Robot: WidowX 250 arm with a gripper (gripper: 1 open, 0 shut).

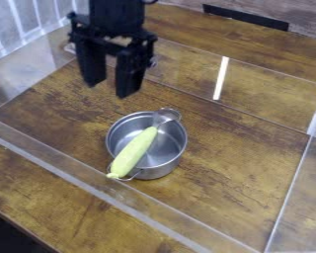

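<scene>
My black gripper [114,61] hangs over the back left of the wooden table, above and behind a steel pot [166,154]. A pale yellow-green elongated object, like a toy corn cob [133,151], lies slanted in the pot and reaches over its front rim. The fingertips are dark and blurred, so I cannot see what, if anything, is between them.
The wooden table [233,188] is clear to the right of and in front of the pot. Transparent panels edge the surface at front and right. A white strip [221,78] lies at the back, and white bars stand at the top left.
</scene>
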